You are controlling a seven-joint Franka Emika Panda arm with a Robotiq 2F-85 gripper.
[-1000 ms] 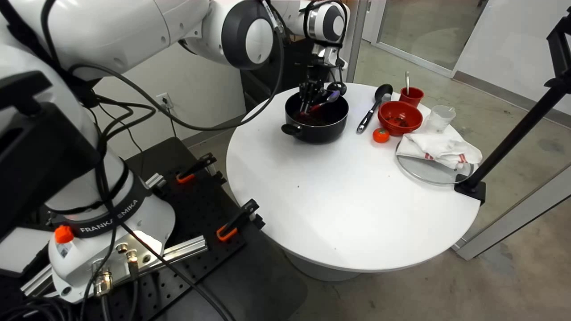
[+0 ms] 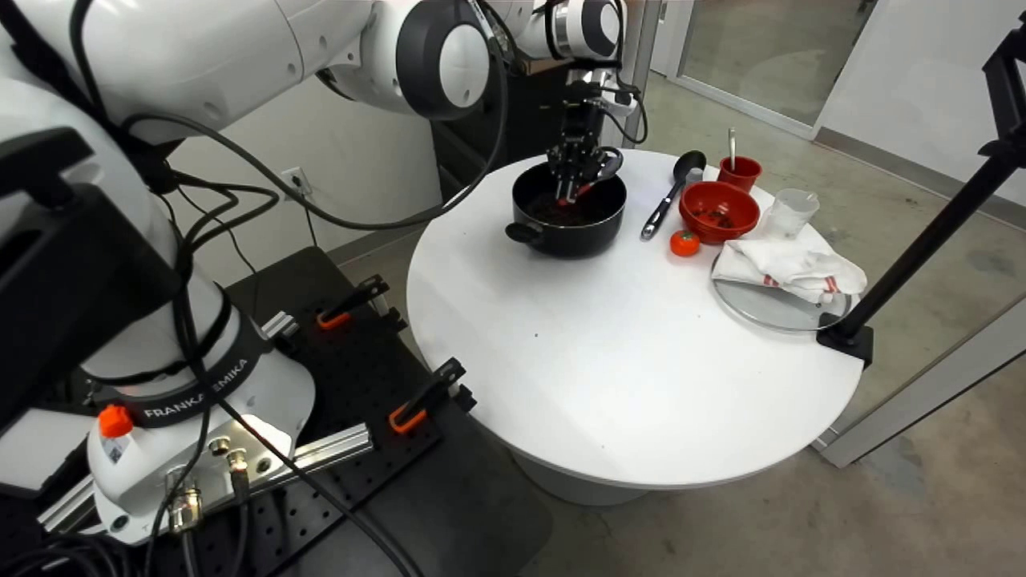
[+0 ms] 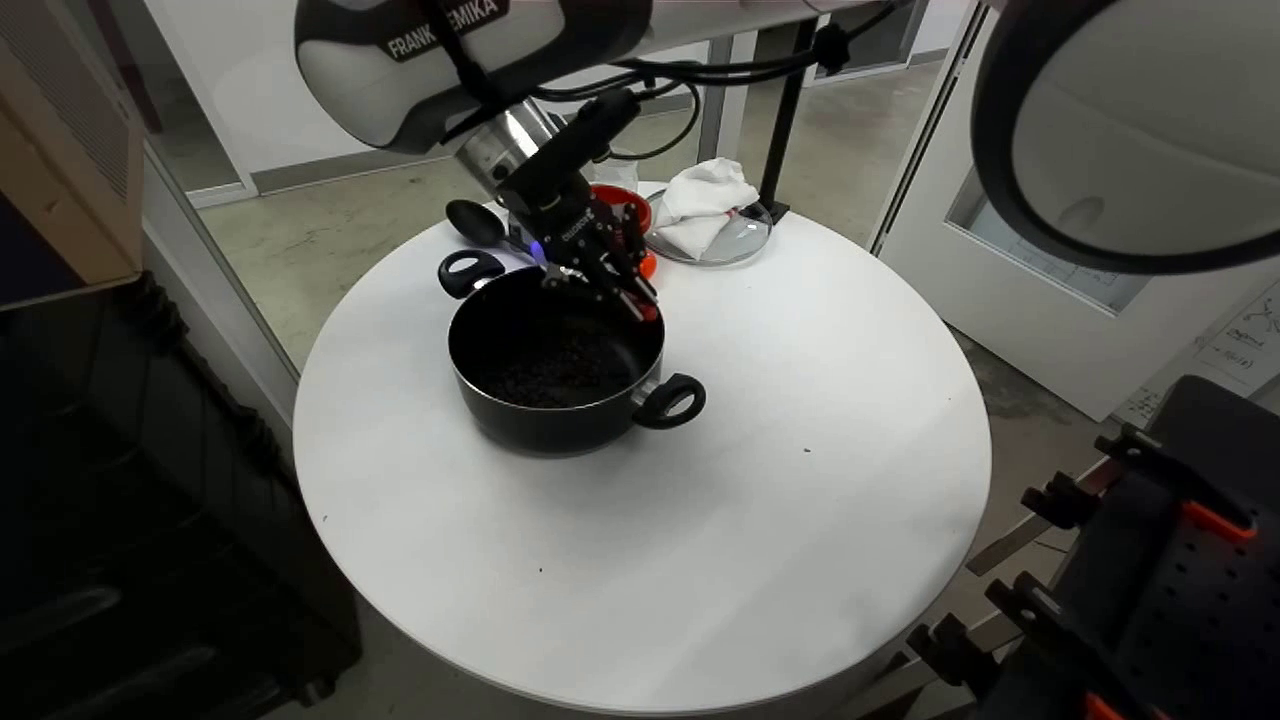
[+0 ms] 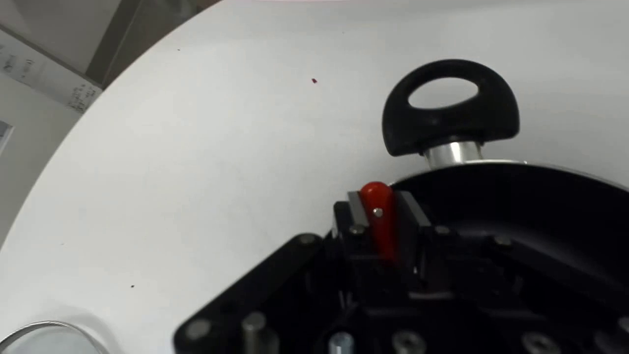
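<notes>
My gripper is shut on a red handle [image 4: 380,221], whose rounded end shows between the fingertips in the wrist view. In exterior view 1 the gripper [image 2: 567,192] is tilted down over the black pot [image 2: 574,239]. A greyish spoon-like head [image 2: 611,162] sticks out on the far side of the gripper there; it looks like the other end of the held utensil. Exterior view 2 has the fingertips near the inner right side of the pot [image 3: 540,422]. Dark bits [image 3: 552,370] lie on the pot's bottom.
Right of the pot are a black ladle [image 2: 664,203], a tomato [image 2: 684,244], a red bowl [image 2: 718,211], a red cup [image 2: 740,174], a clear cup [image 2: 791,213] and a white cloth [image 2: 793,268] on a glass lid [image 2: 769,308]. The table's front [image 2: 625,385] is free.
In exterior view 1 my gripper has shifted slightly right over the pot with the held utensil. The spoon-like head has moved right and up a little. The pot stays put.
</notes>
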